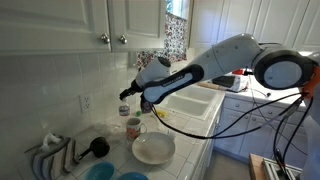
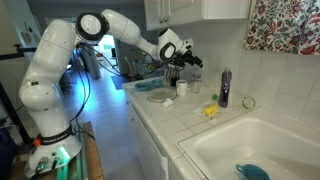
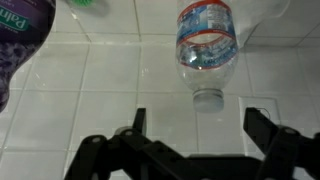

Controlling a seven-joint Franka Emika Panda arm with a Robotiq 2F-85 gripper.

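Observation:
A clear plastic bottle with a red and blue label and a pale cap appears at the top of the wrist view. Its cap points toward the gap of my gripper, whose fingers are wide apart and empty. In exterior view 1 my gripper hangs over the counter near the wall, with the clear bottle just below it. Exterior view 2 has the gripper under the cabinet, above the clear bottle.
A dark purple soap bottle stands toward the sink. Near the gripper are a white mug and a yellow item. A white plate, a small black pot and two blue dishes occupy the counter.

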